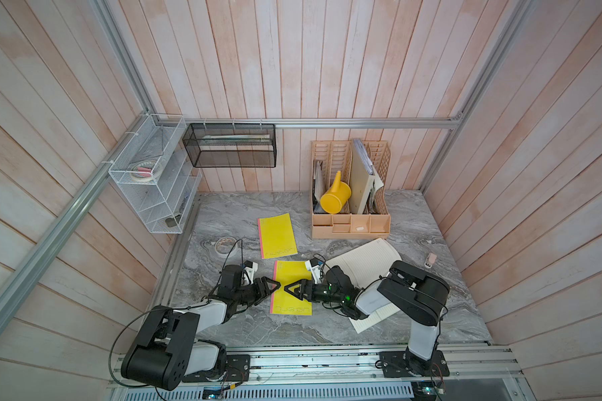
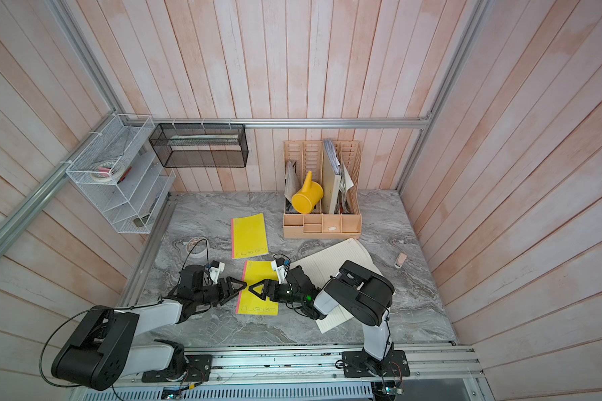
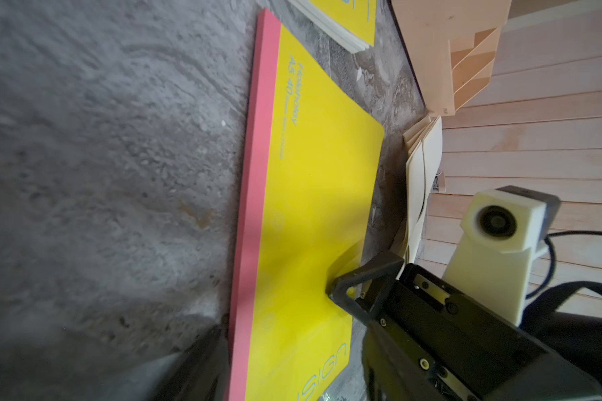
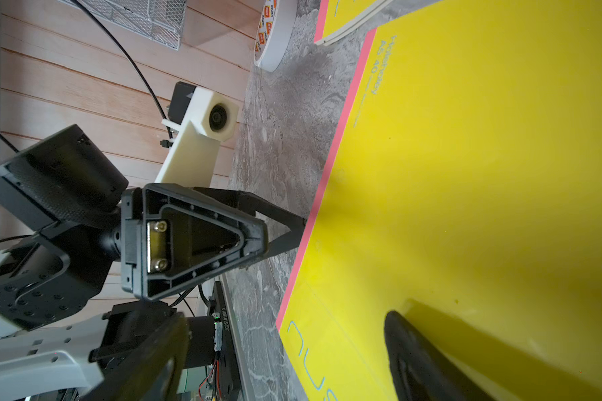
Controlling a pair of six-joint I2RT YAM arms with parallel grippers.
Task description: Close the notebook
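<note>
A yellow notebook with a pink spine (image 1: pixel 291 306) lies flat on the grey table, its cover on top, between my two grippers. My left gripper (image 1: pixel 270 285) is at its pink spine edge, fingers open, their tips low and blurred in the left wrist view. My right gripper (image 1: pixel 293 288) is over the cover's right part; its fingertips look apart in the right wrist view, with grey table, the pink spine edge and yellow cover between them.
A second yellow notebook (image 1: pixel 277 234) lies behind. An open cream notebook (image 1: pixel 374 257) lies under the right arm. A wooden organizer (image 1: pixel 344 227) with a yellow can (image 1: pixel 335 197) stands at the back. A tape roll (image 1: pixel 223 245) and small pink item (image 1: pixel 431 259) flank them.
</note>
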